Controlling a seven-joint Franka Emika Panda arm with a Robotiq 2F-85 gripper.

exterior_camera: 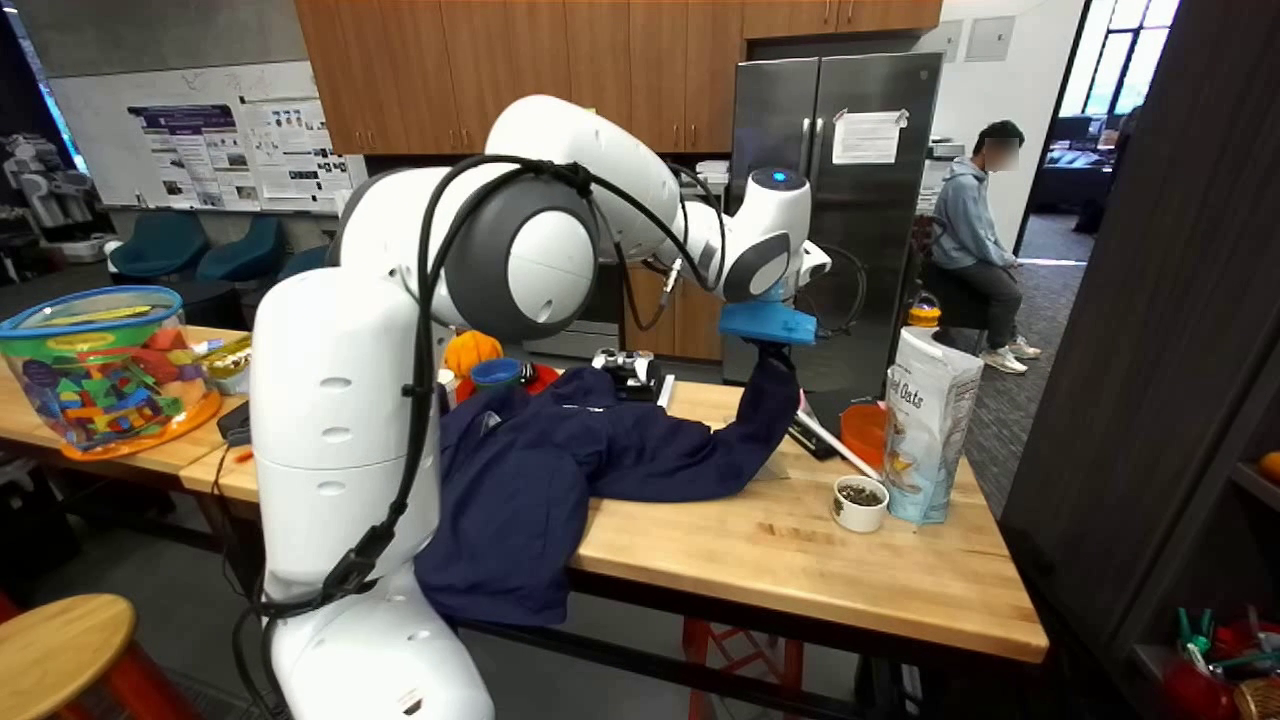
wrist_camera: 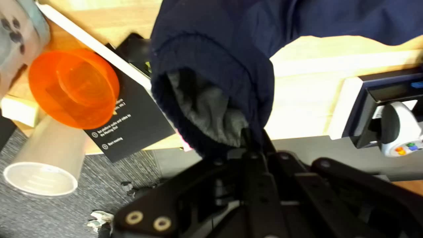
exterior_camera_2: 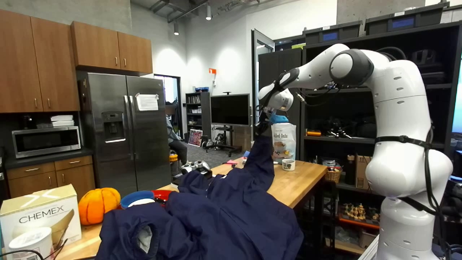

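A navy blue garment [exterior_camera: 528, 450] lies spread over the wooden table, part of it hanging off the front edge. One of its sleeves [exterior_camera: 753, 420] is lifted at the cuff, high above the tabletop. My gripper [exterior_camera: 774, 348] is shut on the edge of that cuff. In the wrist view the cuff [wrist_camera: 210, 59] hangs wide with its grey lining showing, and my gripper pinches the rim. Seen from the second exterior view, the sleeve [exterior_camera_2: 262, 158] rises steeply to the gripper [exterior_camera_2: 262, 125], while the other cuff [exterior_camera_2: 145, 238] rests near the camera.
An oats bag [exterior_camera: 930, 426] and a small white cup [exterior_camera: 859, 504] stand at the table's right end. Near them is an orange bowl [wrist_camera: 73, 87]. A game controller [exterior_camera_2: 195, 167] and an orange pumpkin [exterior_camera_2: 99, 204] sit along the far side. The front right tabletop is clear.
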